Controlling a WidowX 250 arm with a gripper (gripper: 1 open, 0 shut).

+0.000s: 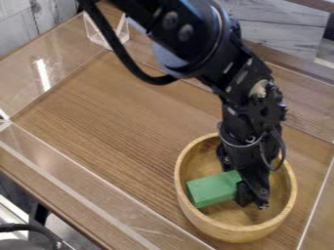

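A green block (209,189) lies in a round yellow-tan bowl (229,229) at the lower right of the wooden table. My black gripper (240,187) reaches down into the bowl and is shut on the right part of the block, which it partly hides.
The wooden table (111,122) is clear to the left of the bowl. A clear plastic object (104,29) stands at the back left. A grey wooden wall runs along the back, and black cables lie at the lower left edge.
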